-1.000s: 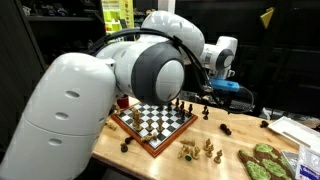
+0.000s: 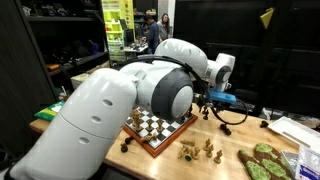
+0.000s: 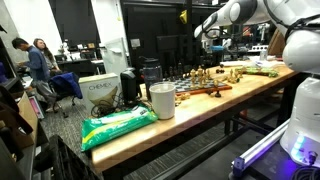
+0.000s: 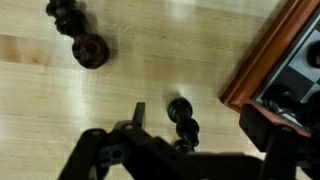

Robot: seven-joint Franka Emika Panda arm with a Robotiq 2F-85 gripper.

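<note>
My gripper is open above the wooden table, its dark fingertips (image 4: 251, 118) wide apart. In the wrist view a small black chess piece (image 4: 182, 116) shows in the gap between them, partly covered by the gripper body at its lower end; whether it stands or lies I cannot tell. Another black piece (image 4: 80, 35) lies on its side at the upper left. To the right is the brown frame of the chessboard (image 4: 268, 55), with black pieces (image 4: 283, 98) on it. From outside, the gripper is over the table beyond the board (image 2: 150, 145).
Several pale chess pieces (image 2: 209, 147) stand to the right of the board. A green mat (image 2: 262, 162) lies near the front right, and a white tray (image 2: 296, 131) behind it. In the other exterior view, a green package (image 3: 118, 124) and a white container (image 3: 163, 100) occupy the table's near end.
The arm has come down toward the table, bringing the gripper lower beside the board. The pieces on the table look unmoved.
</note>
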